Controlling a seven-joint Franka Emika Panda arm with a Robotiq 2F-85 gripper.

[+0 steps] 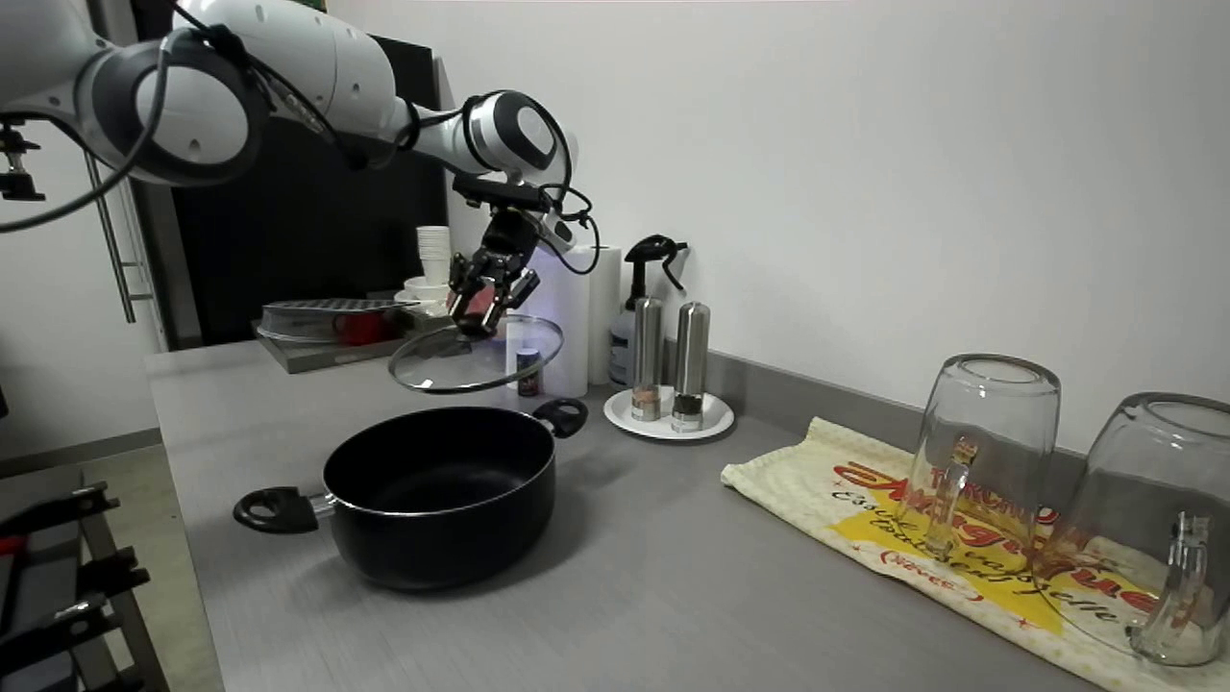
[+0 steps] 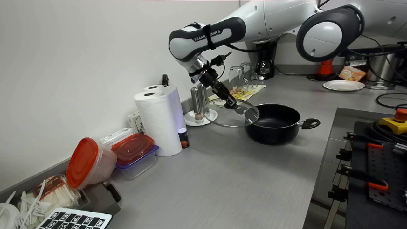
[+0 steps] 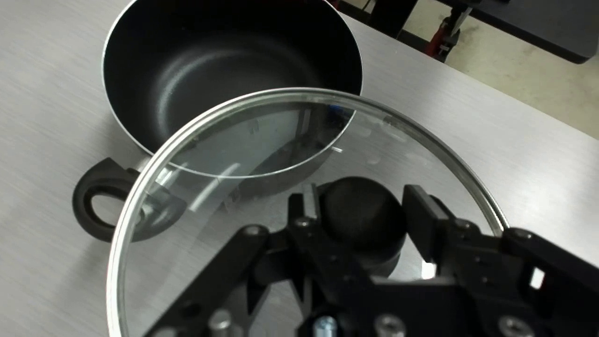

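Note:
Held in the air is a round glass lid [image 1: 479, 356] with a metal rim, tilted, and my gripper is shut on its black knob [image 3: 362, 219]. A black two-handled pot [image 1: 444, 542] stands uncovered and empty on the grey counter. In exterior view 2 the lid [image 2: 229, 116] hangs to the left of the pot [image 2: 272, 131], its right edge overlapping the pot in that view. From the wrist, the lid's upper part covers the near rim of the pot [image 3: 224, 67] and part of one handle [image 3: 101, 199].
Behind the lid stand paper towel rolls [image 2: 158, 122] and a small dark jar [image 2: 183, 138]. Two grinders sit on a white plate [image 1: 669, 425] by the wall. Glass mugs [image 1: 980, 461] rest upside down on a printed cloth [image 1: 807, 473]. The counter's front stretch is clear.

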